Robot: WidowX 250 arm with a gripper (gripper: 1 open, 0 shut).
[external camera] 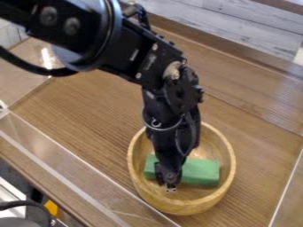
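Note:
A green block (199, 172) lies inside a round wooden bowl (217, 197) in the lower middle of the camera view. My black gripper (168, 177) reaches down into the bowl, its lower end over the left part of the block and partly hiding it. Whether its fingers are closed around the block is hard to see.
The wooden table (66, 115) is clear to the left of the bowl and behind it. Clear panels run along the front left and right edges, and a pale planked wall stands at the back.

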